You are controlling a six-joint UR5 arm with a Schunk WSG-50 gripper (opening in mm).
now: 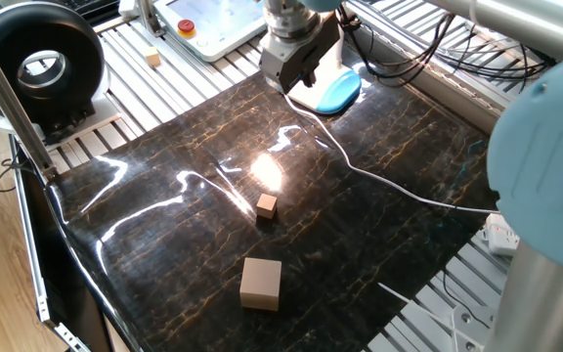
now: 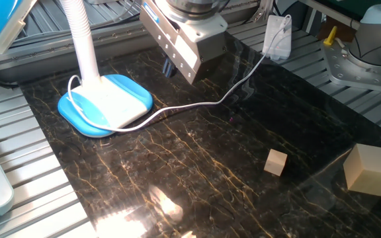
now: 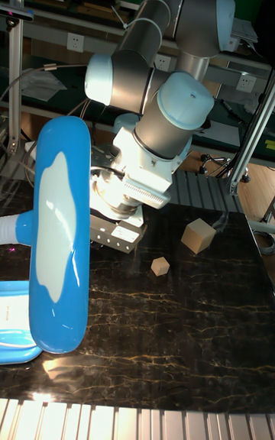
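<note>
A small wooden cube (image 1: 267, 205) and a larger wooden cube (image 1: 261, 284) rest apart on the dark marbled table. In exterior view 2 the small cube (image 2: 276, 162) lies to the left of the large cube (image 2: 370, 170). My gripper (image 2: 169, 69) hangs above the table, well away from both cubes, near the white and blue lamp base. Its dark fingertips show only small and shadowed, so how far the gripper is open is unclear. Exterior view 3 has the small cube (image 3: 160, 266) and the large cube (image 3: 198, 235) in front of the arm, with no gripper tips visible.
The lamp base (image 2: 108, 106) stands near the gripper, and a white cable (image 2: 197, 104) runs from it across the table to a power strip (image 2: 278, 38). In exterior view 3 the blue lamp head (image 3: 61, 236) blocks part of the scene. Bare tabletop surrounds the cubes.
</note>
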